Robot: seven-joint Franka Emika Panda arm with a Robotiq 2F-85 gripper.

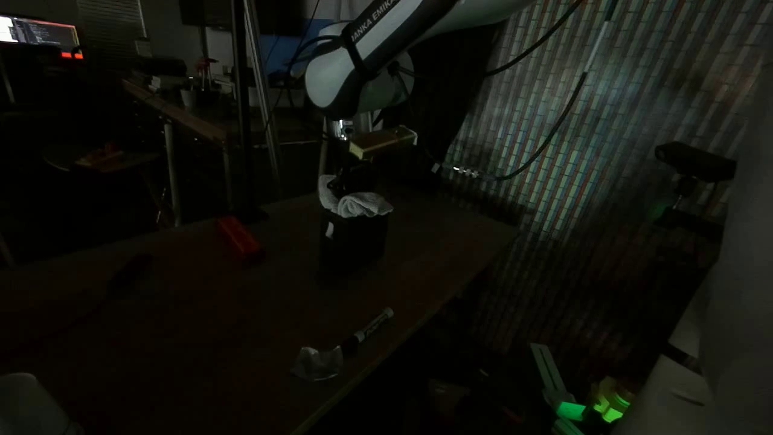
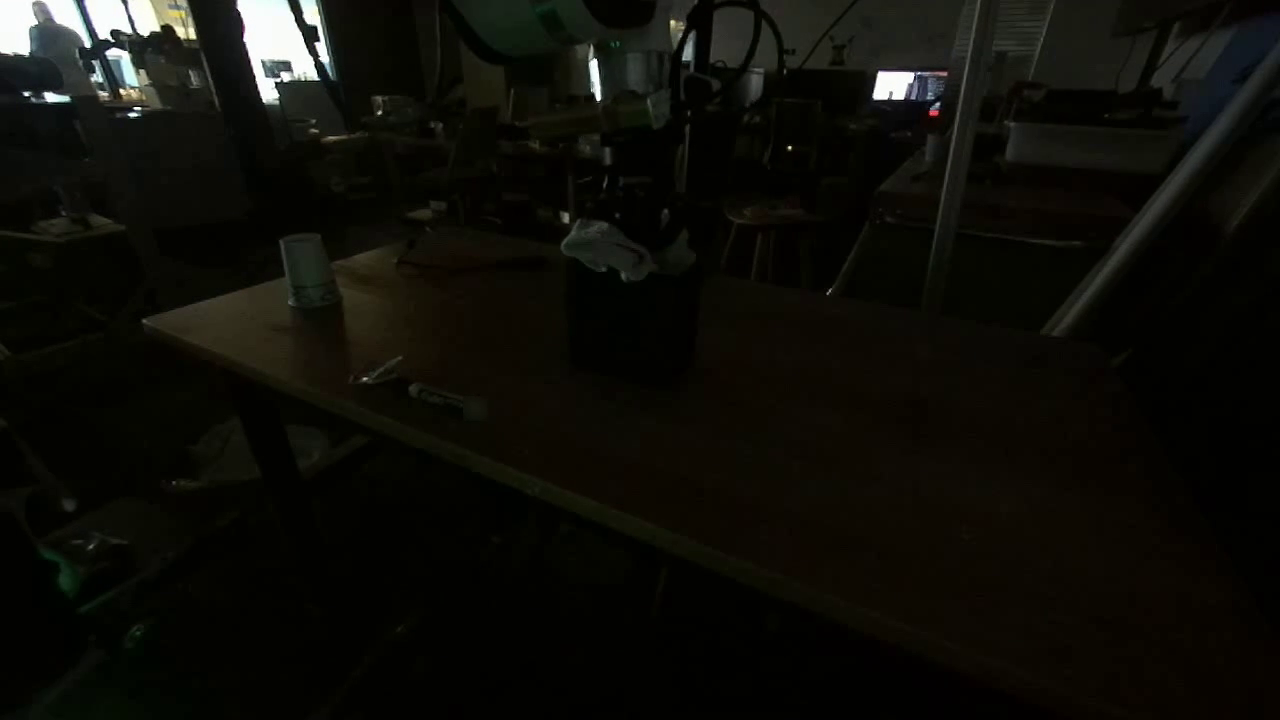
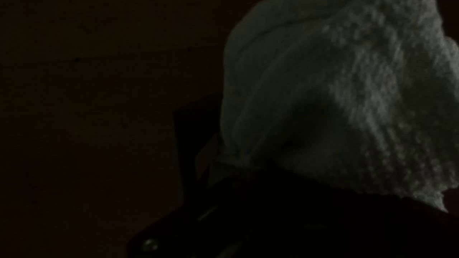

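Note:
A pale, crumpled towel rests at the top of a black box standing on the table. My gripper points down into the cloth and is shut on it, though the fingertips are dark and mostly hidden. From the other side, the towel bunches over the rim of the black box. Close up in the wrist view, the towel fills the upper right in thick folds. A dark edge, probably the box, shows to its left.
A red block lies left of the box. Near the front edge are a marker and a crumpled clear wrapper. A cup stands at one end of the table. The scene is very dark; the tabletop right of the box looks clear.

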